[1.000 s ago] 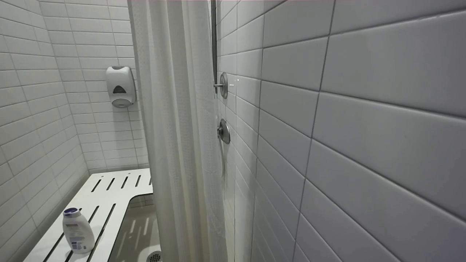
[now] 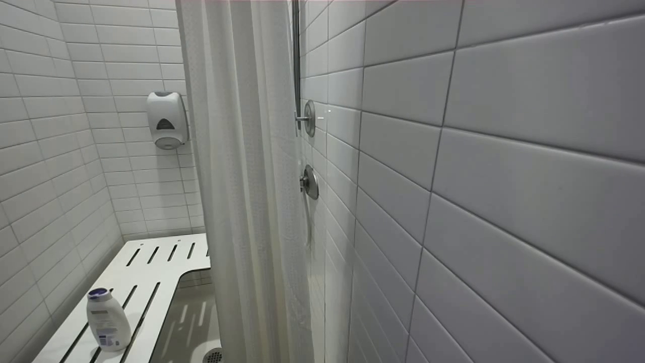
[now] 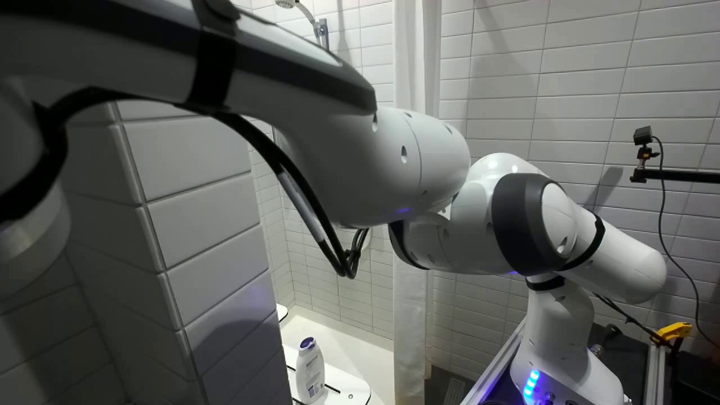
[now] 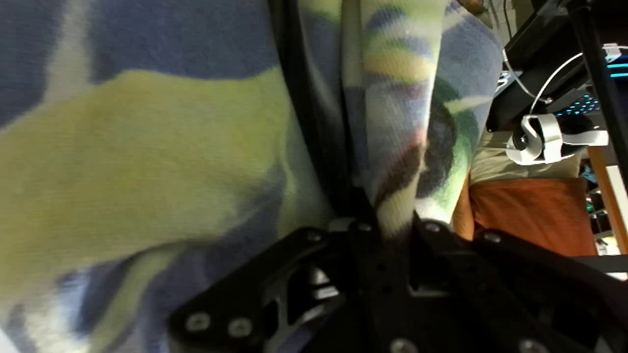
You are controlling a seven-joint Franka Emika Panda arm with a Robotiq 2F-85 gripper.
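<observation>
Cloth [image 4: 159, 159] with a blue, yellow and green pattern fills much of the wrist view. A bunched fold of it runs down into my gripper, which is shut on the fabric. Dark shadow and the cloth hide most of the fingertips. In exterior view 2 the white arm [image 3: 378, 162] reaches across the picture to the left, and its gripper end is out of frame. Neither gripper nor cloth shows in exterior view 1.
A white bottle with a blue cap [image 2: 109, 320] stands on the slotted shower bench [image 2: 142, 269]. The pale curtain [image 2: 248, 181] hangs beside the tiled wall [image 2: 514, 212]. A tiled pillar [image 3: 202, 256] stands near the arm. Someone in orange clothing [image 4: 533, 212] is close behind the cloth.
The curtain's lower left edge has shifted very slightly to the left. The bottle and bench look the same.
</observation>
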